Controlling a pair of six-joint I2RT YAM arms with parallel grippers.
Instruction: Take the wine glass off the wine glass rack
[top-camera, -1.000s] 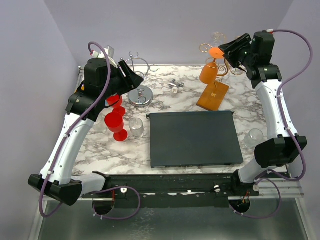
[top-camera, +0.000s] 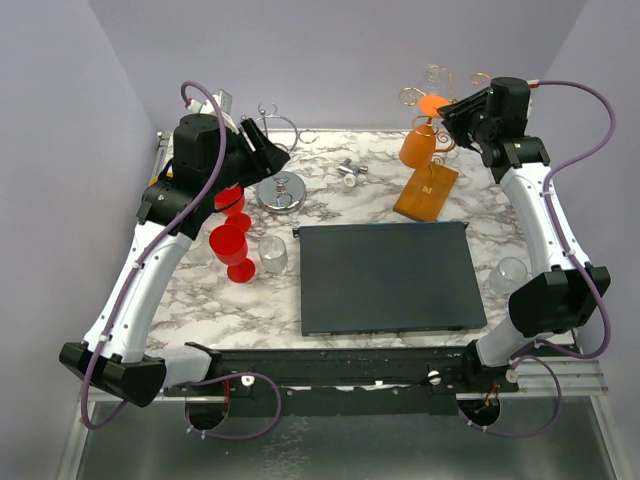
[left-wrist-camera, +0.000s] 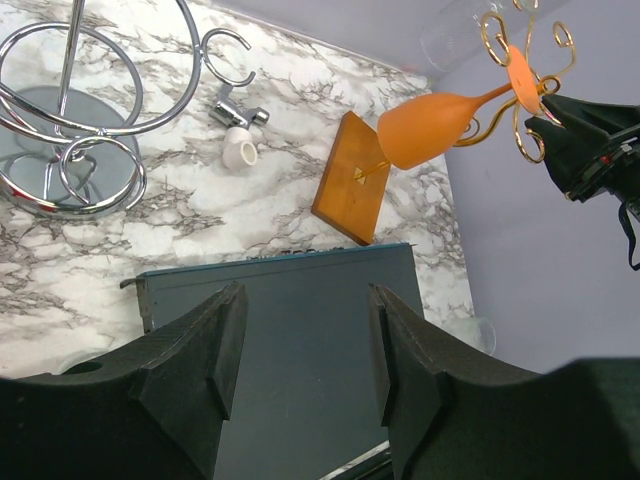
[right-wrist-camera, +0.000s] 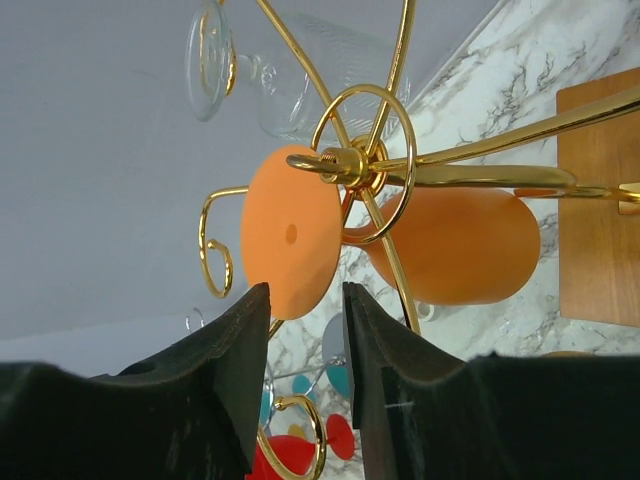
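Note:
An orange wine glass hangs tilted, bowl downward, from a gold wire rack on a wooden base at the back right. Its round orange foot lies just ahead of my right gripper, whose fingertips are parted with nothing clearly held between them. The disc's lower edge comes close to those tips; contact cannot be made out. In the left wrist view, the glass bowl shows at the upper right. My left gripper stays open and empty, high over the left side near a silver rack.
A clear glass also hangs on the gold rack, behind the orange one. Red glasses and a clear tumbler stand at the left. A dark flat panel fills the middle; another clear glass sits at the right.
Over the last second my right gripper has shifted left and toward the front, closer to the orange glass's foot. The left arm has hardly moved, and the orange glass looks unmoved.

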